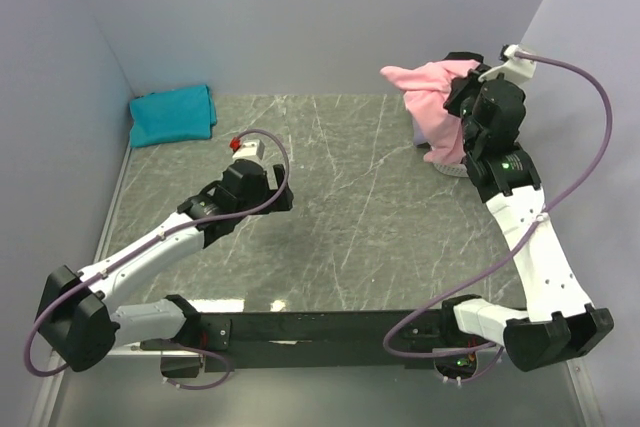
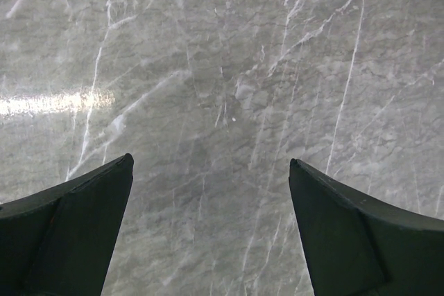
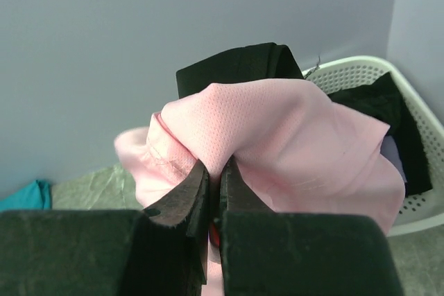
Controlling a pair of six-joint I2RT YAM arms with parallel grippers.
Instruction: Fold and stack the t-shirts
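Note:
A pink shirt [image 1: 428,97] hangs bunched from my right gripper [image 1: 464,97], which is shut on it above the basket at the back right. In the right wrist view the pink cloth [image 3: 277,129] is pinched between the fingers and spreads out to both sides. Over the bare left middle of the table my left gripper [image 1: 281,190] stands open; only marble surface shows between its fingers. A folded teal shirt [image 1: 172,116] lies flat at the back left.
The white basket [image 3: 422,223] holds dark clothes [image 3: 406,136]; in the top view the pink shirt and right arm hide most of it. A dark cloth [image 3: 236,67] shows behind the pink shirt. The table's middle [image 1: 345,207] is free.

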